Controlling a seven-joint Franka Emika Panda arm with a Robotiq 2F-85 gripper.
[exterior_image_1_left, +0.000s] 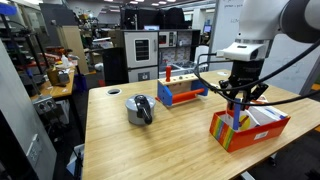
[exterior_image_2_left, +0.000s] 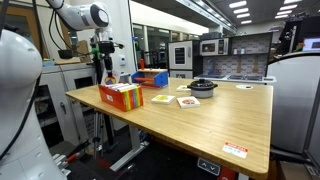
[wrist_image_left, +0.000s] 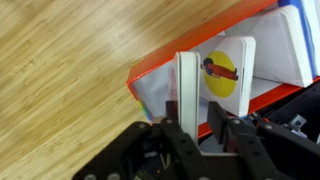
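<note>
A red open-topped box (exterior_image_1_left: 248, 139) stands at the right edge of the table in exterior view 1, with several flat packages inside. My gripper (exterior_image_1_left: 238, 98) points down into its near left end. A narrow upright white item (wrist_image_left: 187, 92) rises between my dark fingers in the wrist view; in exterior view 1 its side looks blue and white. The fingers stand apart, on either side of the item. Whether they press on it is hard to make out. A white package with a yellow disc (wrist_image_left: 218, 70) lies just beside it in the box.
A grey pot (exterior_image_1_left: 139, 109) sits mid-table, and a blue-and-red rack (exterior_image_1_left: 182, 90) stands behind. Small flat packs (exterior_image_2_left: 188, 102) lie on the table in exterior view 2. The table's left part is clear. A dark cable hangs from my arm.
</note>
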